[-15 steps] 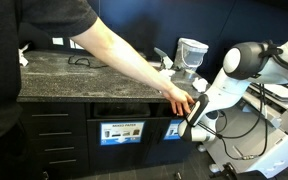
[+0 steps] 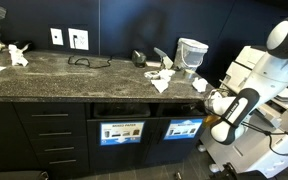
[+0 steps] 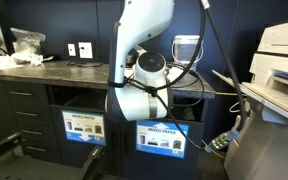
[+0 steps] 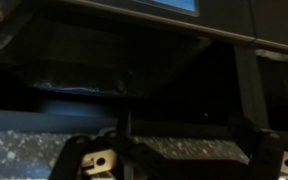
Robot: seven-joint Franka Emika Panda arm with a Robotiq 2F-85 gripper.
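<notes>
In the wrist view my gripper shows its two dark fingers well apart at the bottom, with nothing visible held between them. The speckled counter edge (image 4: pixel 24 150) runs beneath, and a dark bin opening (image 4: pixel 114 65) lies above it. In the first exterior view the white arm (image 2: pixel 246 98) bends down at the right end of the counter, and its gripper is hard to make out. A white crumpled piece (image 2: pixel 161 80) lies near the counter's front edge. In the second exterior view the arm (image 3: pixel 139 95) hides the gripper.
The dark counter (image 2: pixel 84 85) carries glasses (image 2: pixel 88 64), a white bucket (image 2: pixel 190 53) and a small white figure (image 2: pixel 19 55). Below are labelled bins (image 2: pixel 122 132) beside drawers (image 2: pixel 56 133). A white cabinet (image 3: pixel 276 85) stands right. The counter's middle front is clear.
A person's arm, reaching to the counter's right end a second ago, has withdrawn to the left and out of view. My arm has shifted to the right with its upper joint higher.
</notes>
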